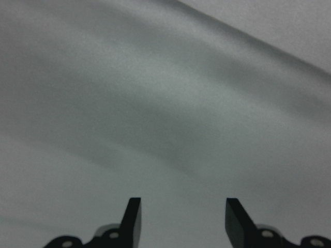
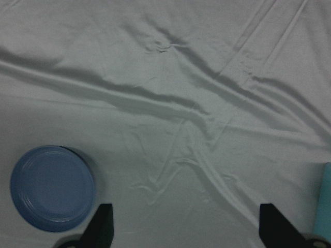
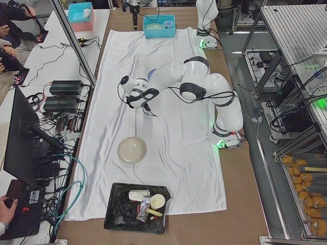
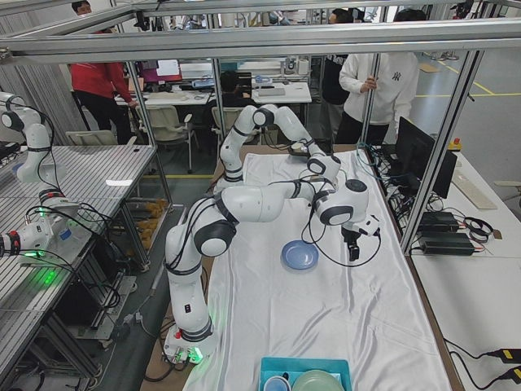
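Observation:
A blue plate (image 4: pixel 299 254) lies on the white cloth (image 4: pixel 244 309); the right wrist view shows this plate (image 2: pixel 51 188) at lower left. A beige plate (image 3: pixel 132 150) sits nearer the bottom of the camera left view. My left gripper is open over bare cloth, nothing between its fingers. My right gripper is also open, hanging above the cloth with the blue plate off to one side and nothing between its fingers.
A black lined bin (image 3: pixel 117 204) with assorted items stands at one end, a teal bin (image 4: pixel 305 362) with dishes at the other. Monitors, cables and frame posts border the table. Much of the cloth is clear.

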